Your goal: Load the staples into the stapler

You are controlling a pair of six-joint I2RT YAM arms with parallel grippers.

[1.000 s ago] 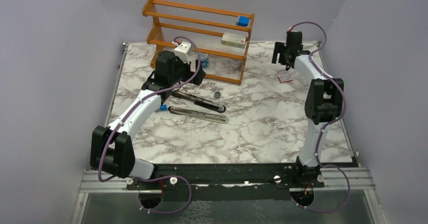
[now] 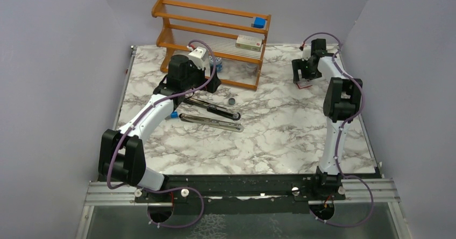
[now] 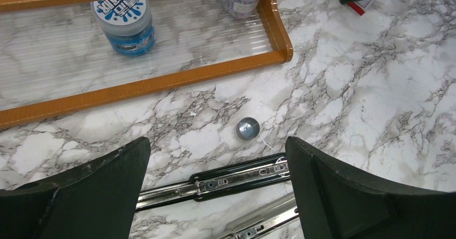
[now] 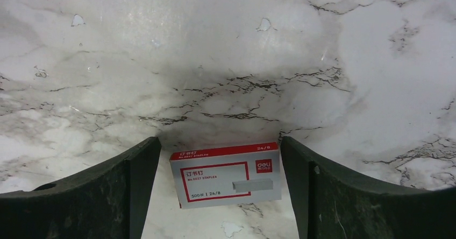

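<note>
A small white and red staple box (image 4: 226,177) lies flat on the marble table, its label facing up in the right wrist view. My right gripper is around it, part open, one finger on each side. The right fingertip is close against the box edge, while a narrow gap shows on the left. From the top view, the gripper covers much of the box (image 2: 304,86). No stapler is clearly recognisable. Two long metal pieces, a black-edged one (image 2: 218,109) and a paler one (image 2: 211,122), lie near my left gripper (image 2: 208,82), which hovers open and empty above the table.
A wooden rack (image 2: 216,45) stands at the back left, holding a cream box (image 2: 248,42), a blue item (image 2: 259,22) and jars, including a blue one (image 3: 129,37). One small round metal cup (image 3: 248,128) sits before it. The table's middle and front right are clear.
My right gripper has come down and forward over the staple box, which is now partly hidden from above. The left arm has barely shifted. The staple box has not visibly moved.
</note>
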